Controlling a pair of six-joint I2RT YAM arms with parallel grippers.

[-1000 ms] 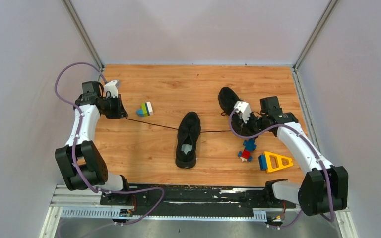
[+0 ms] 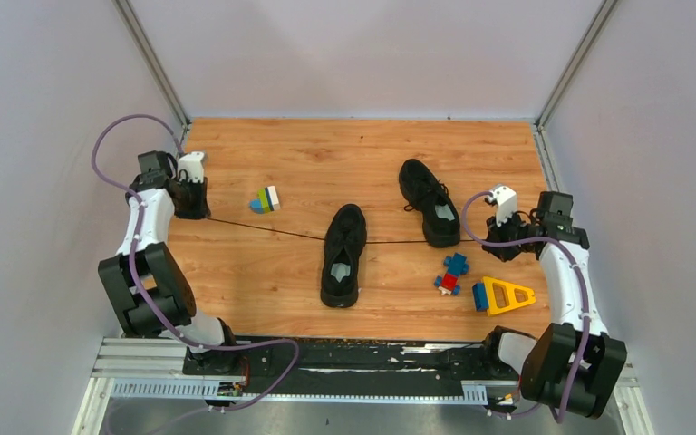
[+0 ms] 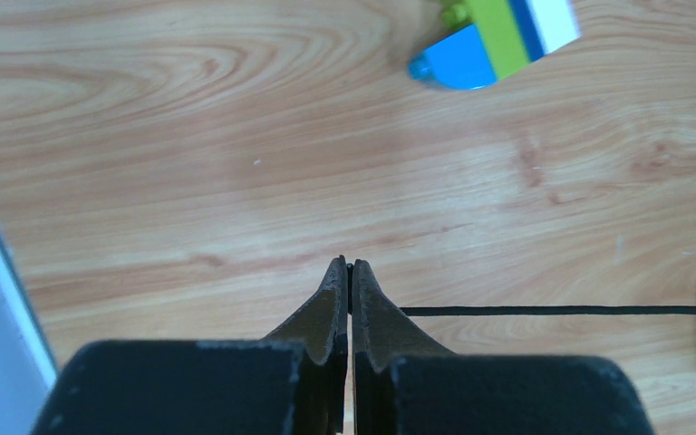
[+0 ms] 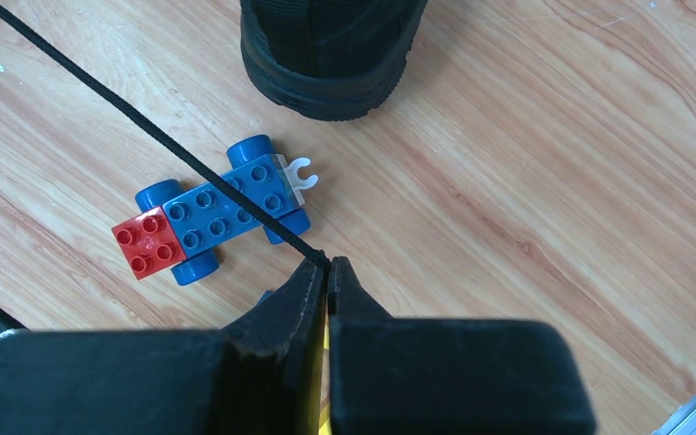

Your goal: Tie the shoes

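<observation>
In the middle of the board lies a black shoe [image 2: 345, 245], toe toward the back. From it a thin black lace runs out straight to both sides. My left gripper, at the left edge, is shut on the left lace end [image 3: 562, 310], which stretches taut to the right. At the right side my right gripper is shut on the other lace end [image 4: 149, 129], a taut line that crosses above toy bricks in the right wrist view. A second black shoe [image 2: 428, 199], with its laces in a bow, lies further back to the right.
A blue and red toy brick car [image 2: 451, 275] lies below the right lace, and a yellow frame piece [image 2: 510, 295] beside it. Left of centre sits a small multicoloured brick [image 2: 265, 199]. The board's front left is clear.
Both arms have moved outward, the left one to the left and the right one to the right, each holding its lace end. The lace looks straighter; the middle shoe has stayed put.
</observation>
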